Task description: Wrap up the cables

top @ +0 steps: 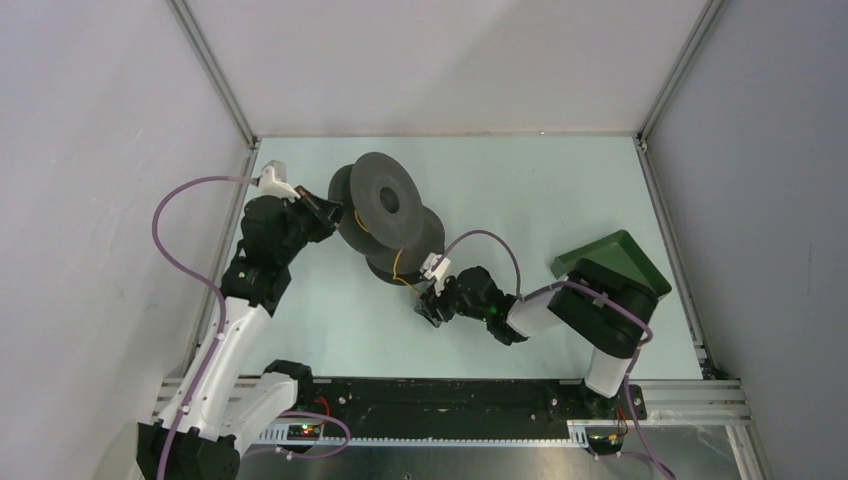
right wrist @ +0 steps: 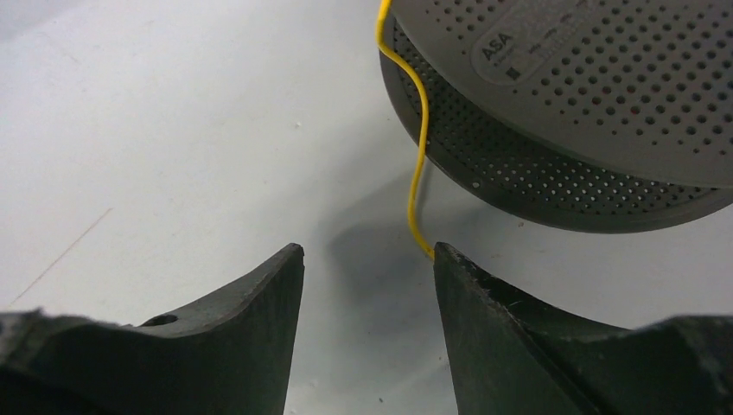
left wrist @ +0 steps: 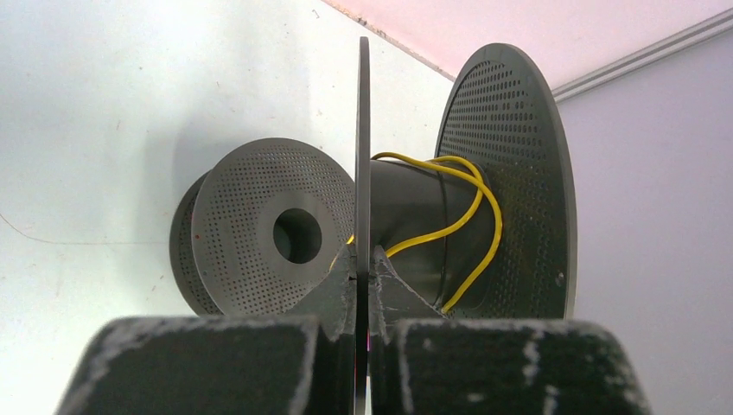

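Observation:
A dark grey spool (top: 404,218) is held up and tilted by my left gripper (top: 339,214), which is shut on its near flange. In the left wrist view this flange (left wrist: 363,130) appears edge-on, running down between the fingers. A yellow cable (left wrist: 494,212) loops loosely round the spool's core. Low over the table, my right gripper is open with nothing between its fingers. The cable's loose length (right wrist: 422,130) hangs down to the table, and its end disappears behind the tip of the right-hand finger (right wrist: 458,285).
Below the held spool, a second grey spool (top: 428,240) stands on the table. At the right of the table is a green bin (top: 625,255), partly covered by the right arm. The table's front middle and back right are clear.

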